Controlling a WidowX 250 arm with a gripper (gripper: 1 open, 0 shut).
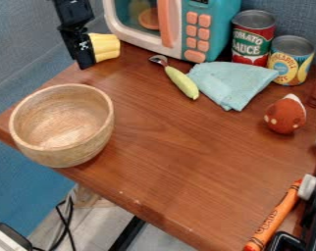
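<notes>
My black gripper [84, 54] hangs at the upper left, beside a yellow block-shaped object [104, 46] at the table's back-left edge; whether its fingers are open or shut is unclear. A wooden bowl [61, 132] sits on the table's front-left part, below the gripper in view.
Along the back stand a toy microwave [201, 36], tomato sauce can [251, 38] and another can [289, 61]. A spoon with a yellow-green handle [184, 82], blue cloth [231, 85], red toy [286, 116] and orange crayon [272, 221] lie on the table [174, 157]. The centre is clear.
</notes>
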